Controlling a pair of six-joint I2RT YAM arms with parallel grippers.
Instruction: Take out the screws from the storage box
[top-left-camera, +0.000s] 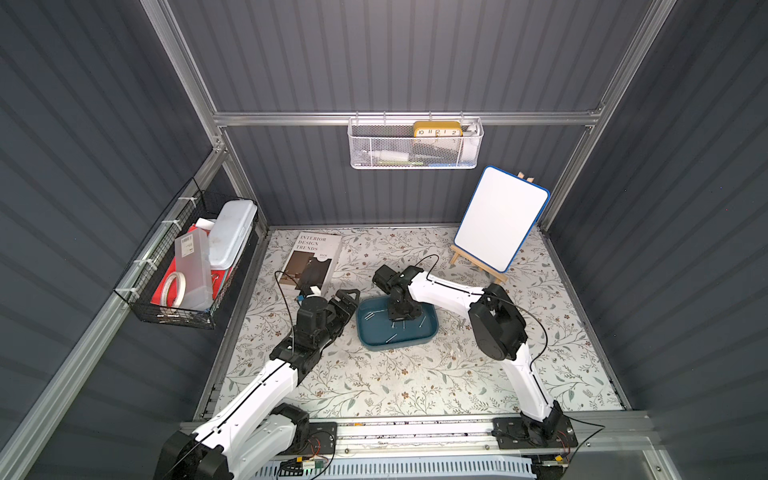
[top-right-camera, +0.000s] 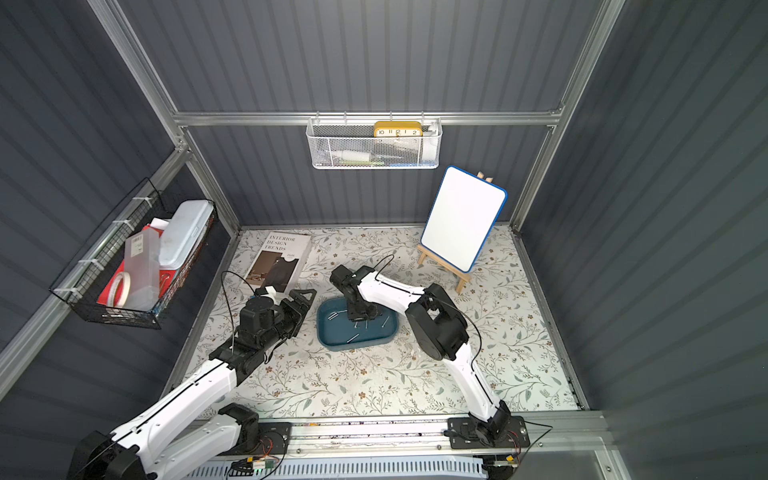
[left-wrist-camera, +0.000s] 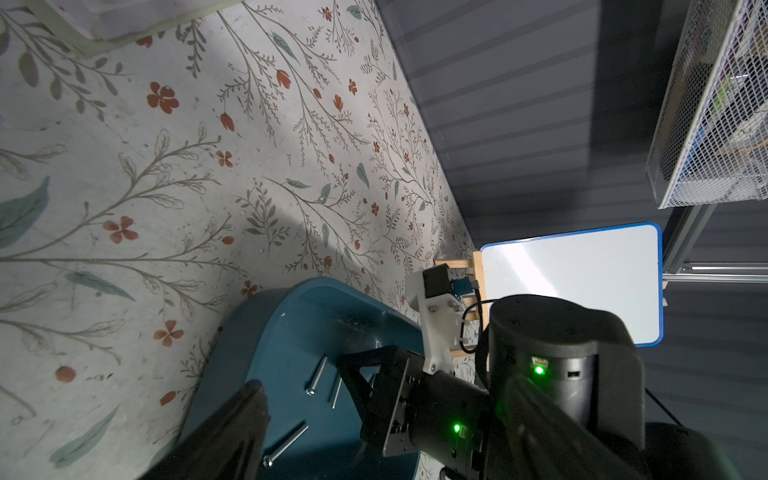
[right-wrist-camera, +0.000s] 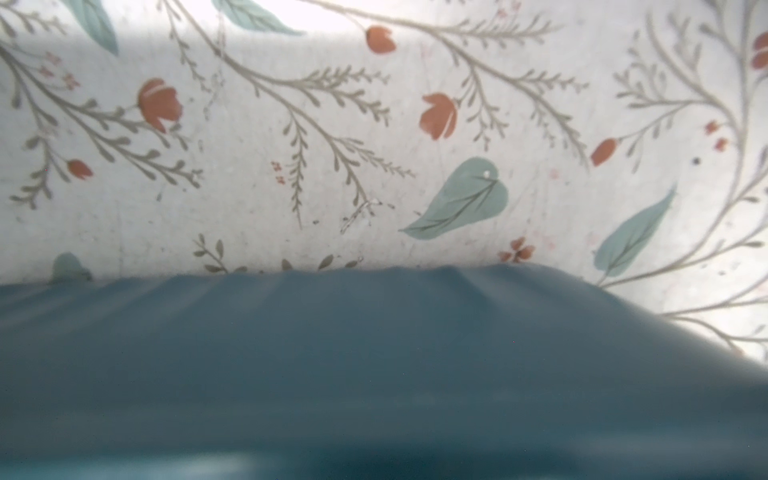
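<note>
A teal storage box (top-left-camera: 376, 336) sits mid-table with several silver screws (left-wrist-camera: 315, 376) lying on its floor. My right gripper (top-left-camera: 404, 313) is down inside the box among the screws; in the left wrist view its dark fingers reach in past the rim, and what is between them cannot be made out. The right wrist view shows only a blurred teal wall and the floral table. My left gripper (top-left-camera: 347, 297) stands open just left of the box, above the table, holding nothing visible.
A magazine (top-left-camera: 312, 248) lies at the back left, a whiteboard (top-left-camera: 500, 216) on an easel at the back right. Wire baskets hang on the left and back walls. The front of the table is clear.
</note>
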